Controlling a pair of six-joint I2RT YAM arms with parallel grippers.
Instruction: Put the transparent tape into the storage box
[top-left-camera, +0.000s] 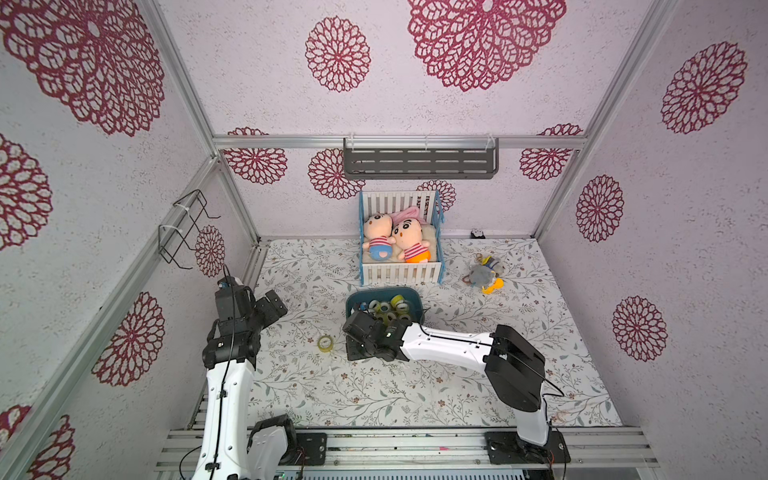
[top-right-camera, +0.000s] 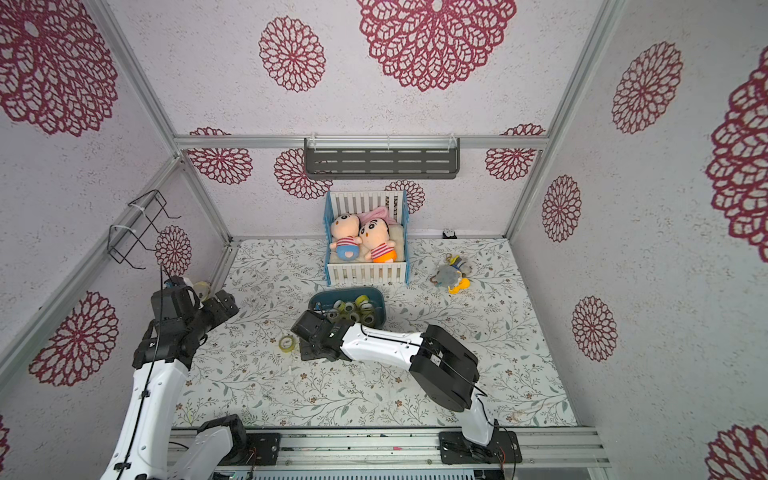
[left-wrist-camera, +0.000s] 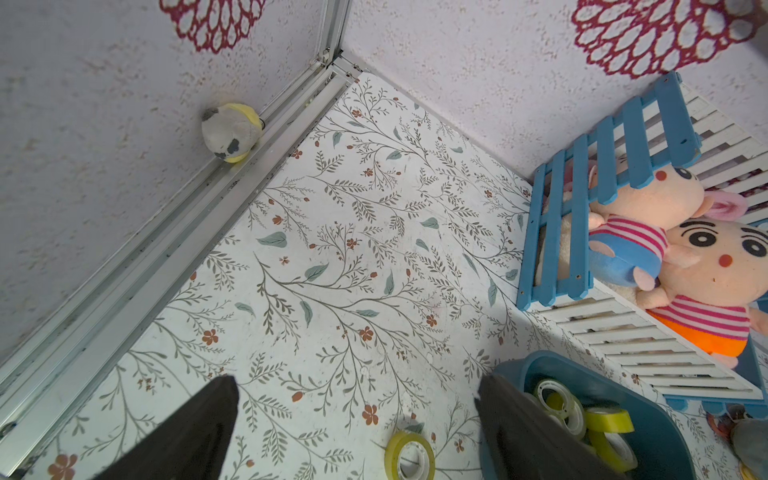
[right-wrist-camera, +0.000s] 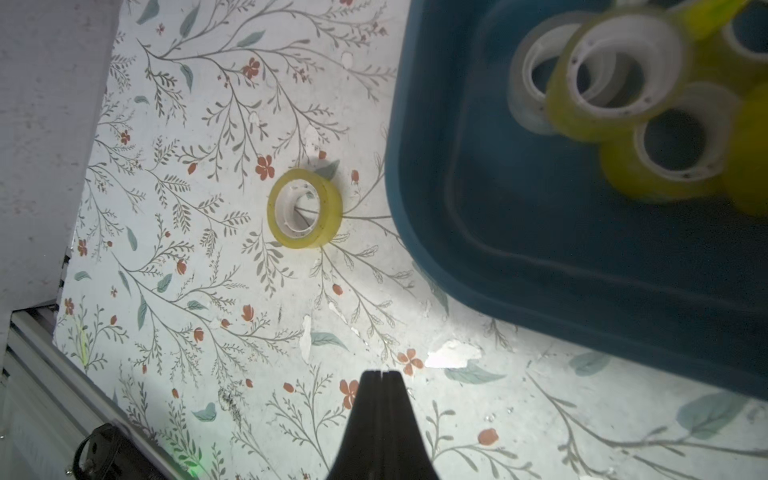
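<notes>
One yellowish transparent tape roll (right-wrist-camera: 329, 212) lies flat on the patterned table, left of the storage box. The box (right-wrist-camera: 420, 268) is a teal bin with several tape rolls (right-wrist-camera: 668, 52) inside. My right gripper is shut with nothing between its fingers, over the table near the bin's front left corner; the loose roll is clear of it. In the top left view the right arm covers part of the bin, while the loose tape roll (top-left-camera: 325, 343) shows left of it. My left gripper stands open and empty at the table's left side.
A white and blue toy crib (top-left-camera: 400, 272) with two dolls stands behind the bin. A grey plush toy (top-left-camera: 481, 277) lies to the right. A small ball-like toy (left-wrist-camera: 232, 132) rests by the left rail. Open table surrounds the loose roll.
</notes>
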